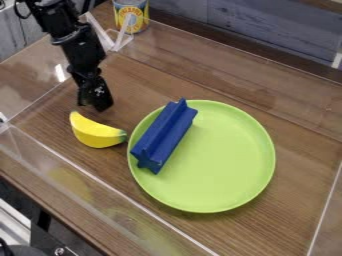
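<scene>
A black robot gripper [91, 96] hangs over the wooden table at the left, just above and behind a yellow banana [96, 131]. Its fingers are dark and small in the view; it stands open, and no object shows held in it. A long blue block [166, 135] lies tilted along the left part of a round green plate [229, 161]. The banana lies beside the plate's left edge.
A yellow and blue can [130, 16] stands at the back edge, near some white strips. The wooden table [254, 70] is clear behind and to the right of the plate. The table's front left edge runs along the lower left.
</scene>
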